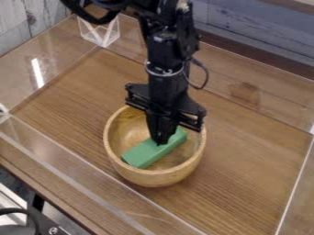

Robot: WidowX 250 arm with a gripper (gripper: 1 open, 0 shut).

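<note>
A round tan wooden bowl [173, 173] stands on the wooden table, holding a green oblong block [150, 151] that lies diagonally in it. The black gripper [163, 129] reaches down from above, its tips inside the bowl's upper part at or just over the block's far end. Its fingers look close together; whether they touch the block cannot be made out, and part of the bowl's back is hidden behind the gripper.
A clear plastic object [98, 27] is at the back left. The table [252, 161] is clear to the left and right of the bowl. A dark cable lies at the bottom left corner.
</note>
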